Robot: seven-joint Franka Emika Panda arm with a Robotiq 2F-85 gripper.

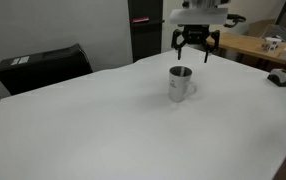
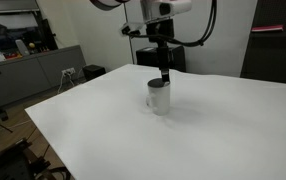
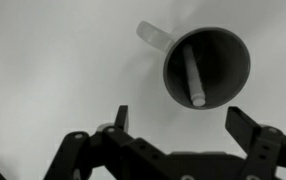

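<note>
A white mug (image 1: pixel 177 89) with a dark inside stands upright on the white table. In the wrist view a pale marker-like stick (image 3: pixel 194 77) leans inside the mug (image 3: pixel 170 76), whose handle points to the upper left. My gripper (image 1: pixel 191 55) is above and behind the mug in exterior view 1, its fingers spread and nothing between them. From above, the fingertips (image 3: pixel 122 117) lie to either side, below the mug's rim in the picture. In exterior view 2 the gripper (image 2: pixel 156 72) hangs just over the mug (image 2: pixel 159 99), and whether they touch is hard to tell.
A black boxy device (image 1: pixel 43 70) sits at the table's back left. At the right edge rests a small black-and-white item (image 1: pixel 283 77). Behind it is a wooden table (image 1: pixel 248 46) with objects on it. The white tabletop (image 1: pixel 103 130) is otherwise clear.
</note>
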